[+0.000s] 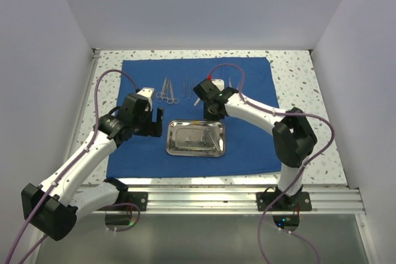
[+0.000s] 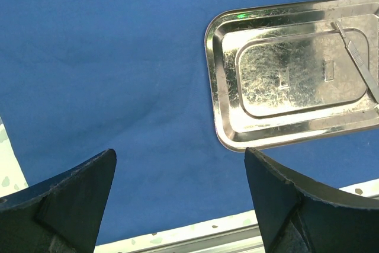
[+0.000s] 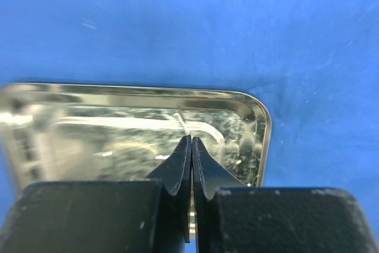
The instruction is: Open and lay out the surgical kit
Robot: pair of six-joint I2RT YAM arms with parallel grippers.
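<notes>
The metal tray [image 1: 196, 122] lies on the blue cloth in front of both arms. Inside it, toward its right end, a thin scalpel handle [image 2: 360, 66] rests at a slant. My right gripper is shut above the tray, its fingertips meeting with nothing between them; just past them shows the tip of the handle [image 3: 182, 121], blurred, the rest hidden behind the fingers. To the left of the tray, my left gripper stands open over bare cloth, its fingers empty.
Scissor-like clamps [image 1: 167, 89] and slim tweezers [image 1: 188, 87] lie behind the tray on the blue cloth [image 1: 250, 143]. A pale instrument [image 1: 197, 102] sits beside the right gripper. Cloth to the tray's left and right is clear.
</notes>
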